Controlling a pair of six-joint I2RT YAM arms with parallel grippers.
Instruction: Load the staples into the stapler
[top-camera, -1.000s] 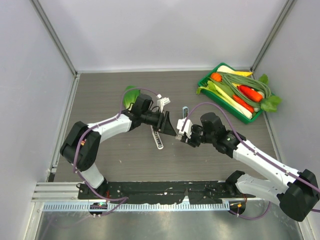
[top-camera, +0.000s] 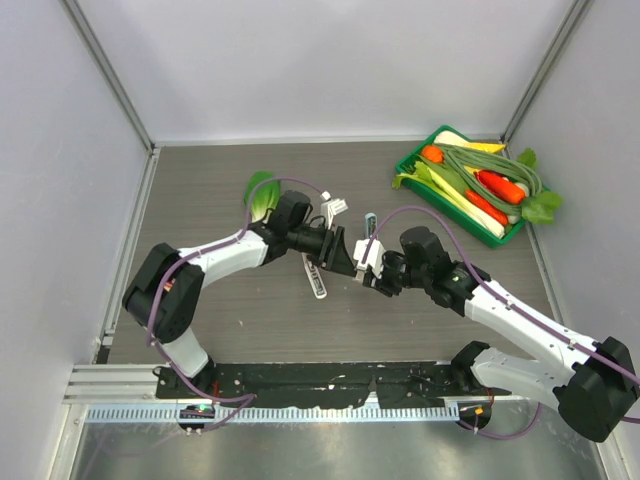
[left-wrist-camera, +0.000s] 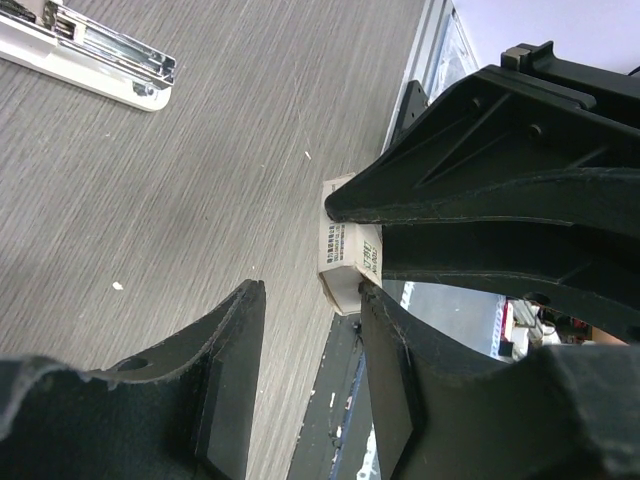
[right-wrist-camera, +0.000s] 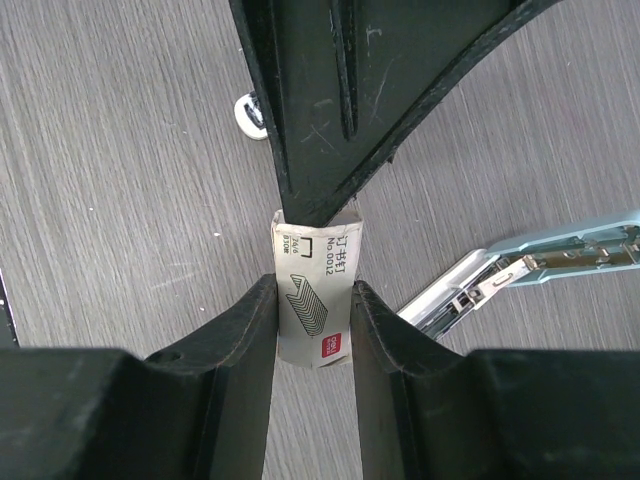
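A small white printed staple box (right-wrist-camera: 312, 300) is held upright in the right wrist view, with my right gripper shut on its sides. At the box's upper end, a black finger (right-wrist-camera: 310, 170) of my left gripper overlaps its rim. In the left wrist view, my left gripper stands part open, one fingertip against or very near the end of the box (left-wrist-camera: 345, 250); nothing shows clamped between its fingers. The stapler lies opened out on the table below, with a pale blue cover (right-wrist-camera: 575, 250) and a white base (left-wrist-camera: 90, 70). The arms partly hide it from above.
A green basket (top-camera: 478, 226) of vegetables stands at the back right. Behind the left arm lies a leafy green vegetable (top-camera: 264, 195). Bare table shows in front of the grippers and at the back middle.
My left gripper has shifted slightly to the right, closer to the box. The right arm with the box, the stapler and the basket look unmoved.
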